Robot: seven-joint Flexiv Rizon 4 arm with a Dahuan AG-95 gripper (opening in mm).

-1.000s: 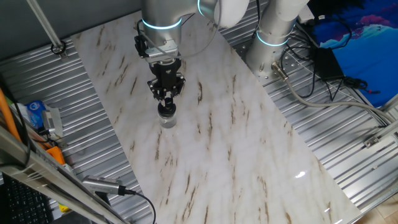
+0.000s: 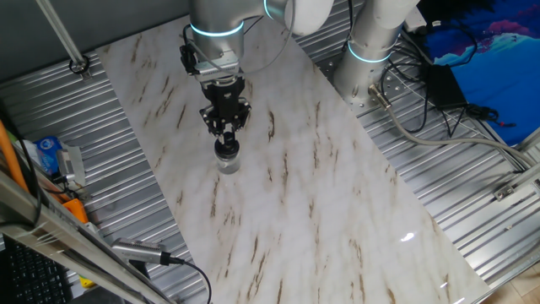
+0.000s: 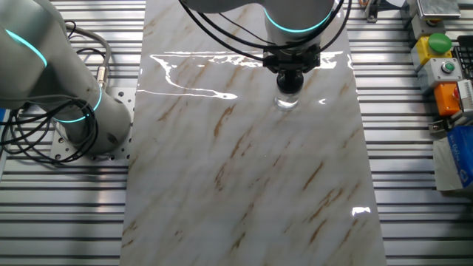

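A small clear jar with a black top stands upright on the marble-patterned board, towards its left side in exterior view 1. Directly above it my gripper points down, its black fingers drawn together at the knob of the top, and it looks shut on that knob. Exterior view 2 has the jar near the board's far right part, with the black top under the wrist; the fingertips are mostly hidden there. Whether the jar's base touches the board is hard to tell.
The rest of the board is bare. The arm's base column rises beside it. Off the board lie a grey cylindrical device with a cable, a blue packet and a box with a green button.
The arm's wrist has shifted very slightly to the left and up in exterior view 1. The jar and the fingers at its top look almost unchanged.
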